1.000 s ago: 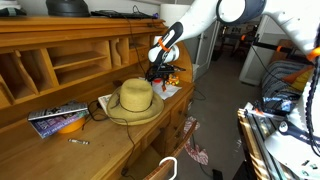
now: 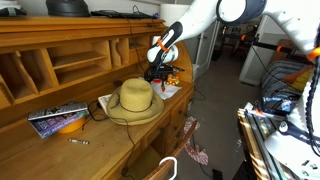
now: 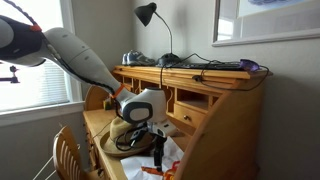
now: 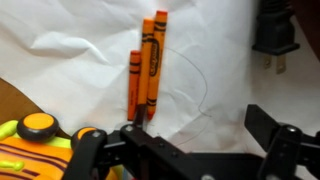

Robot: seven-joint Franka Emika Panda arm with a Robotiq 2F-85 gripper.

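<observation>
Several orange crayons [image 4: 155, 65] lie side by side on a white sheet of paper [image 4: 215, 80] in the wrist view. My gripper stands open, its two dark fingers wide apart at the bottom of that view with only paper showing between them. The left finger overlaps the crayons' lower ends in the picture; whether it touches them I cannot tell. Exterior view 2 has the gripper [image 3: 158, 155] pointing down over the paper at the desk's near end. Far off in exterior view 1, the gripper [image 2: 154, 76] is too small for detail.
An orange toy with green parts and black wheels [image 4: 45, 145] sits at lower left in the wrist view. A black plug [image 4: 273, 32] rests at upper right. The straw hat [image 2: 136, 101] occupies the desk beside the paper. Wooden shelves [image 2: 75, 58] rise behind.
</observation>
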